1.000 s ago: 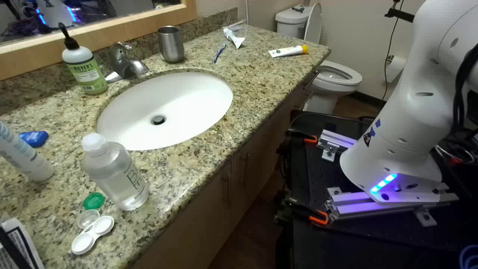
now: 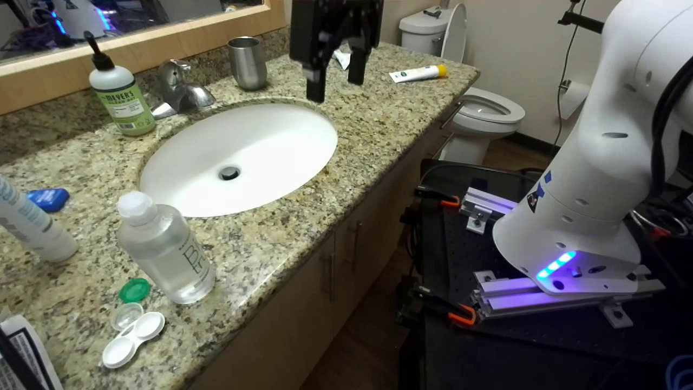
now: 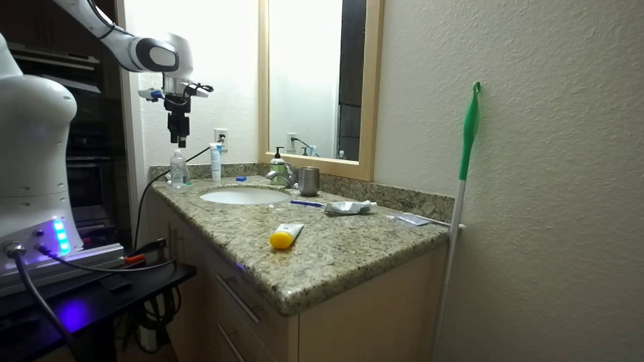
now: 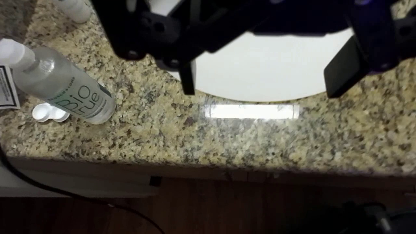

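My gripper [image 2: 335, 84] stands open above the counter in exterior view 1, with nothing between its fingers. In the wrist view its two dark fingertips [image 4: 188, 80] are wide apart over the near rim of the white sink [image 4: 269, 70]. A clear BioTrue bottle [image 4: 74, 84] stands upright at the left there, apart from the gripper. Beside that bottle lies a white contact lens case [image 2: 134, 339], with a loose green cap [image 2: 134, 290] close by. Exterior view 2 shows the gripper [image 3: 181, 145] high over the counter's far end, in line with the bottle top.
A soap bottle [image 2: 122, 97], faucet [image 2: 180, 91] and metal cup [image 2: 247, 63] line the back of the sink. A yellow-capped tube [image 3: 285, 235], a crumpled tube [image 3: 348, 207] and a blue toothbrush [image 3: 307, 203] lie toward the other end. The counter's front strip is clear beside the sink.
In exterior view 1 the gripper has come into sight at the top, where it was out of frame before. It now hides the toothbrush and part of the crumpled tube.
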